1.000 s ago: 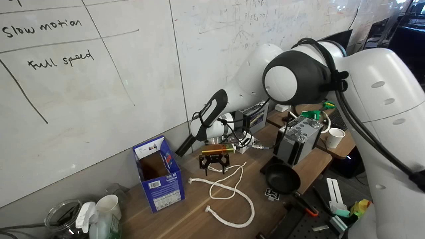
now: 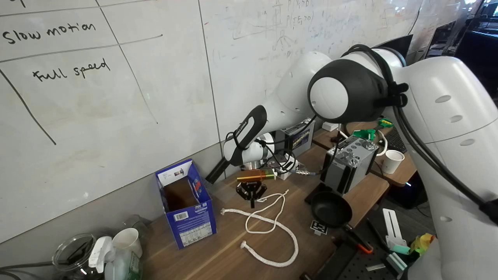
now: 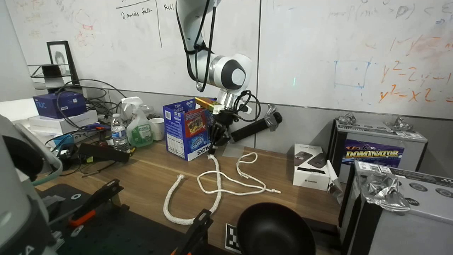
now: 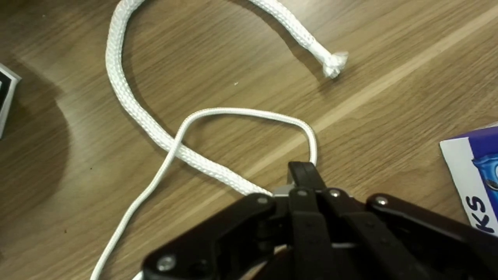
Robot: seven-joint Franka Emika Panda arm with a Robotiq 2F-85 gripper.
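Note:
My gripper (image 2: 252, 203) is shut, its fingertips together, and no object shows between them. It hangs over the wooden table, above two white ropes, right of the blue box. The thick braided rope (image 2: 291, 235) lies in a hook-like curve with frayed ends. Across it runs a thin white cord (image 2: 280, 212) in a loose loop, clearest in the second exterior view. In the wrist view, the fingers (image 4: 305, 175) cover part of both the thick rope (image 4: 140, 116) and the thin cord (image 4: 224, 111); whether the tips touch either cannot be told there.
An open blue box (image 2: 193, 224) stands left of the gripper against the whiteboard. A black pan (image 2: 330, 209) sits on the right, near grey batteries (image 2: 350, 163). A spray bottle (image 3: 139, 127) and a white cup (image 3: 157, 129) stand behind left. Bare table lies in front of the box.
One second ago the fingers were spread apart; now they are closed together. The arm, ropes and box look unmoved.

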